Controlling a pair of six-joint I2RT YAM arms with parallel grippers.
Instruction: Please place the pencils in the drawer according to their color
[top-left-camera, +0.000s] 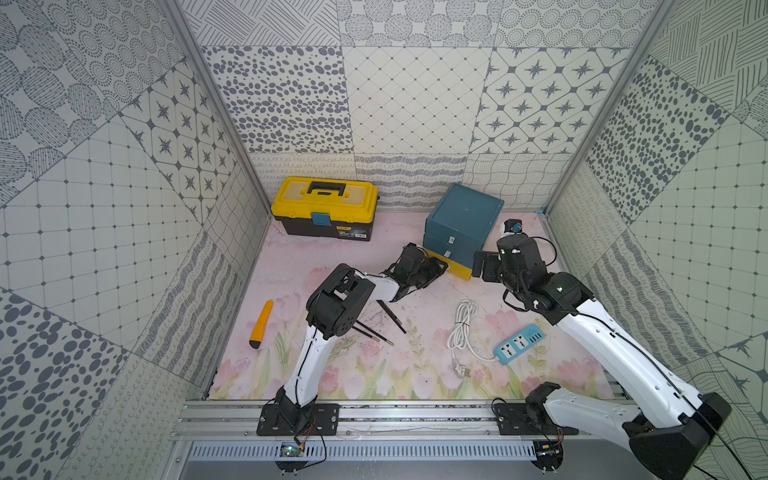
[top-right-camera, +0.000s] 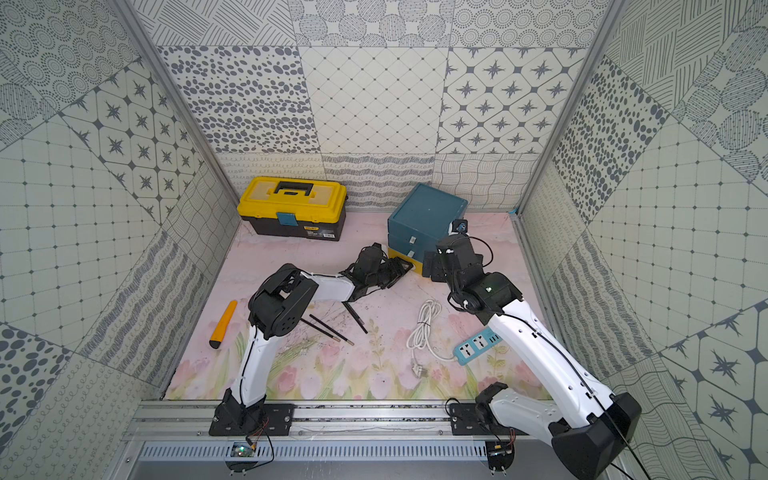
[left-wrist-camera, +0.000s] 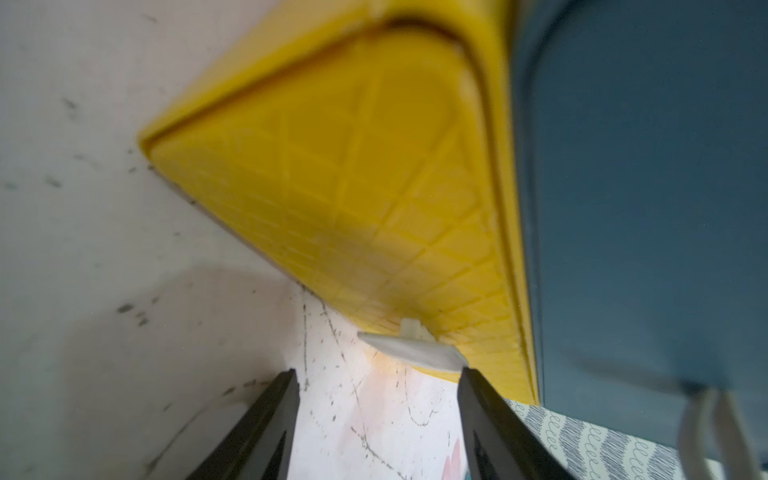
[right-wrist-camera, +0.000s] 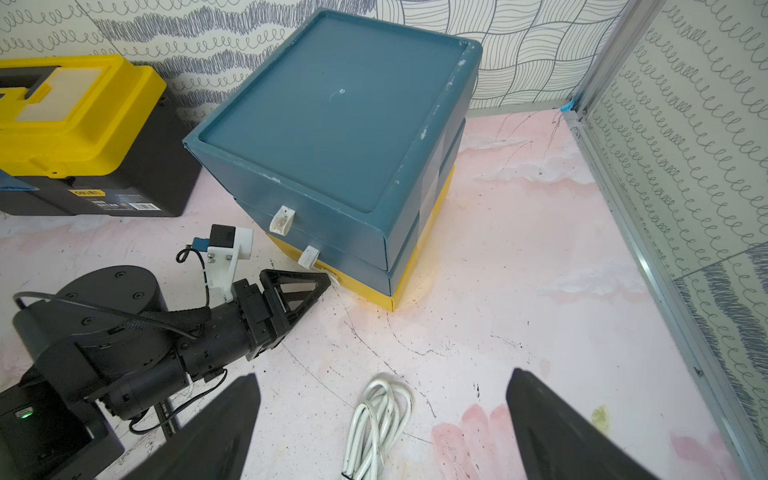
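The blue chest (top-left-camera: 465, 216) has a yellow bottom drawer (left-wrist-camera: 344, 184), shut, with a white handle (left-wrist-camera: 420, 352). My left gripper is at this handle, its fingers apart; the handle's right end is close to one fingertip, and I cannot tell whether they touch. From the right wrist view, the left gripper reaches the drawer front low over the table. Dark pencils (top-left-camera: 392, 317) and thinner pencils (top-left-camera: 373, 332) lie on the table below the left arm, partly hidden by it. Open and empty, my right gripper hovers to the right of the chest's front.
A yellow and black toolbox (top-left-camera: 326, 208) stands at the back left. An orange tool (top-left-camera: 261, 322) lies at the left. The coiled white cable (top-left-camera: 462, 324) and blue power strip (top-left-camera: 519, 344) occupy the front right. Table space between chest and cable is clear.
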